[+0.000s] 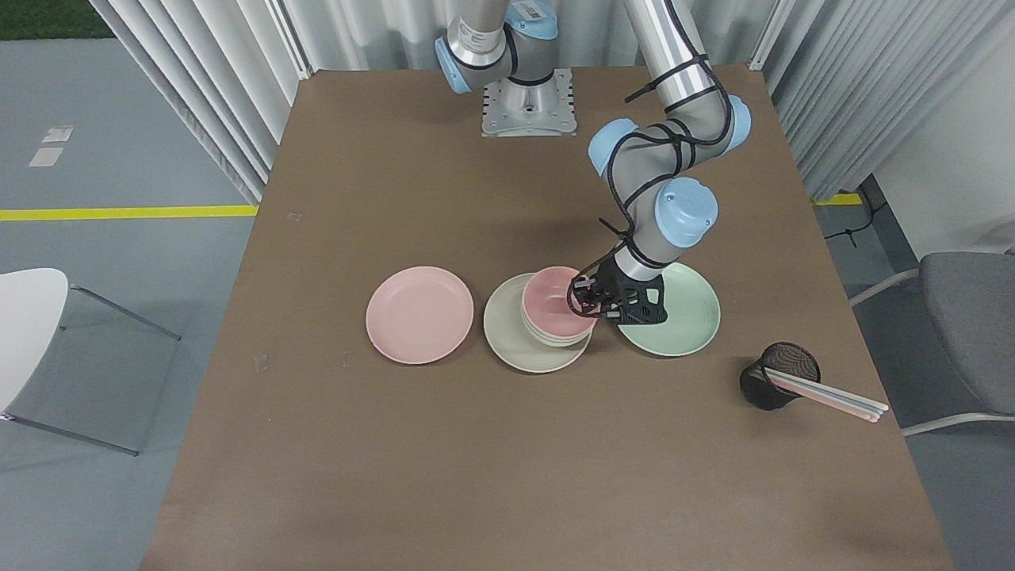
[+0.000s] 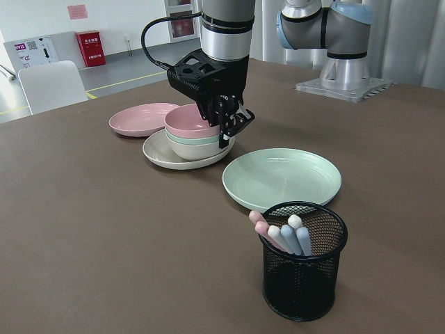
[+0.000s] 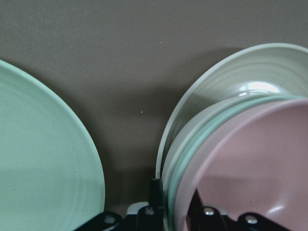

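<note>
A stack of bowls, pink bowl on top of mint and cream ones, sits on the cream plate. My black gripper is at the stack's rim in the wrist view, a finger on either side of the stacked rims; whether it is clamped on them is unclear. The mint plate lies beside the cream plate, the pink plate on its other side.
A black mesh cup holding several chopsticks stands at the right of the table. The base of my own arm is at the back. The front and left of the table are clear.
</note>
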